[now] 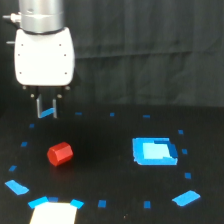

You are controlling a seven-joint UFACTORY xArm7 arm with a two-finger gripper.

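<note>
A red block, roughly cylindrical or many-sided, lies on the dark table at the left. Above and behind it hangs my gripper, pointing down, its two thin fingers apart and nothing visible between them. A clear gap separates the fingertips from the block. Toward the right a blue-bordered square with a pale middle rests on the table; whether it is a shallow tray or a taped outline, I cannot tell.
Small blue tape marks dot the table. Larger blue strips lie at the left and right. A pale object sits at the front left edge. The dark table between block and square is clear.
</note>
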